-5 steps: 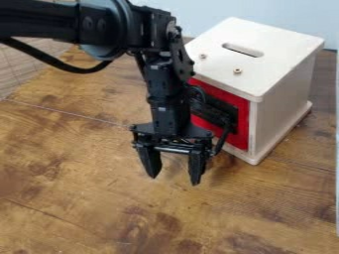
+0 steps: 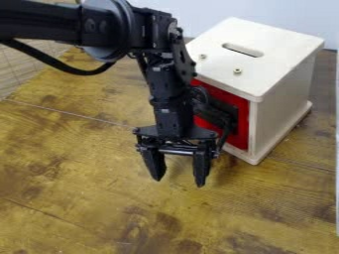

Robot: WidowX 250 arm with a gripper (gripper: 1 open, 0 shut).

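Note:
My black gripper (image 2: 177, 171) hangs low over the wooden floor, fingers pointing down and spread open, with only bare wood visible between them. It is in front of a white box (image 2: 281, 84) that has a slot in its top and a red front panel (image 2: 233, 141), which my arm partly hides.
The wooden surface (image 2: 93, 198) is clear in front and to the left. A pale wall stands behind the box, and a tiled or panelled area (image 2: 27, 71) shows at the upper left.
The gripper has shifted very slightly to the right. The box has not moved.

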